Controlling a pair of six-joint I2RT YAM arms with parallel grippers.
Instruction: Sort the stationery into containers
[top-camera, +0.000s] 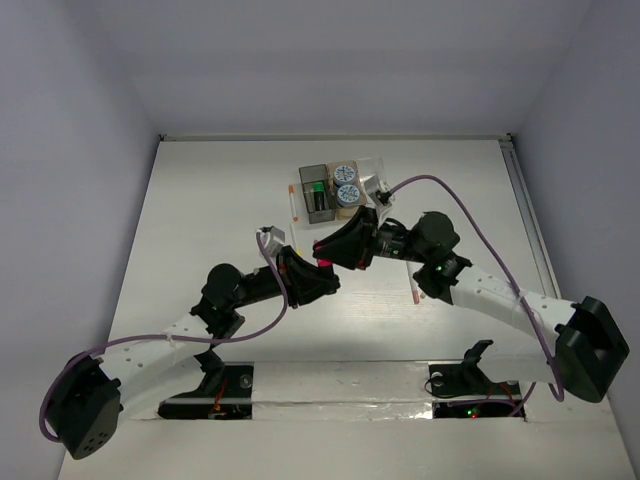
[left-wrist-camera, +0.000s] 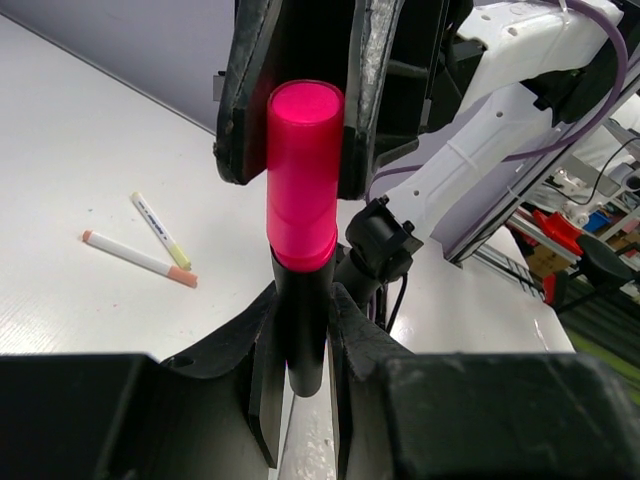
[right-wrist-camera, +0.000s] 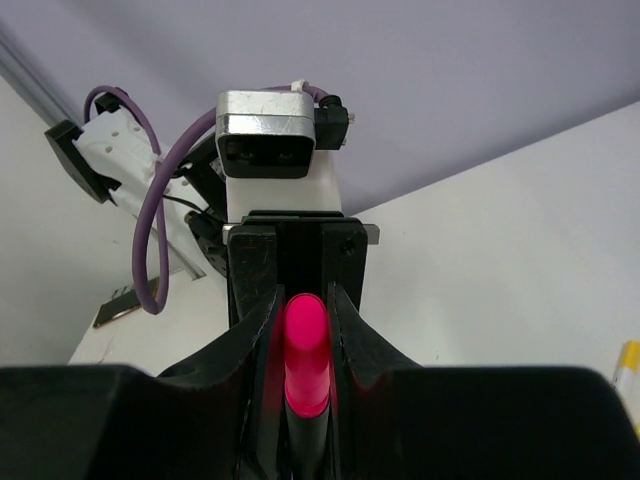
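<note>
A pink-and-black marker (left-wrist-camera: 303, 190) stands lengthwise between my two grippers, which meet near the middle of the table. In the left wrist view my left gripper is shut on its black part. The right gripper's fingers (left-wrist-camera: 250, 95) flank its pink end from above. The right wrist view has a pink end of the marker (right-wrist-camera: 306, 350) with black below it, and my right gripper is shut on it. Left fingers (right-wrist-camera: 252, 270) stand just behind. The right gripper's contact is partly hidden.
At the back stands a grey container (top-camera: 313, 180) holding a green-topped item (top-camera: 319, 195). Beside it are two round-lidded items (top-camera: 347, 194) and a clear container (top-camera: 370, 168). Orange-ended (left-wrist-camera: 140, 258) and yellow-ended (left-wrist-camera: 160, 230) pens lie loose; the table's left side is clear.
</note>
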